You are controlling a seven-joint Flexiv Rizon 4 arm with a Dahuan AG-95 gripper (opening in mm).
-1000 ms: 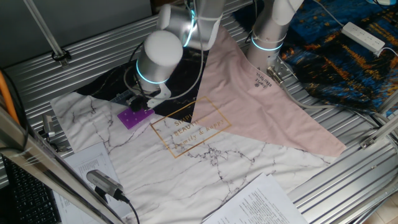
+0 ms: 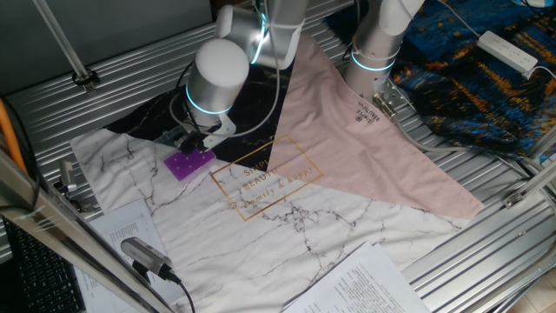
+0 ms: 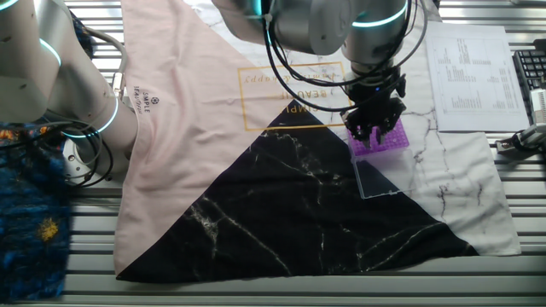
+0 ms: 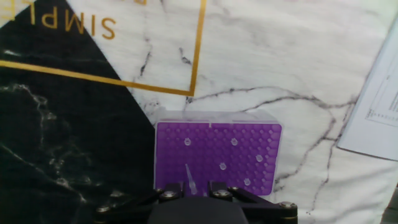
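A purple rack (image 4: 211,134) with a clear rim lies on the cloth, several small clear tips seated in its holes. One longer clear tip (image 4: 189,177) shows at a slant at the rack's near edge, its wide end by my fingers. My gripper is over that edge, its two fingers on either side of this tip. Whether they pinch it does not show clearly. From the side, the dark gripper (image 3: 375,128) covers part of the purple rack (image 3: 394,139). A clear lid (image 3: 375,181) extends from the rack over the black cloth.
The patterned cloth (image 2: 261,252) is spread over a ribbed metal table, with wide free room. Printed papers (image 2: 360,283) lie at the front edge. A camera on a stand (image 2: 146,255) is at the left front. My own arm's base (image 2: 378,52) stands at the back.
The arm has shifted slightly to the left in the exterior view, its gripper staying over the rack. The rack has not visibly moved.
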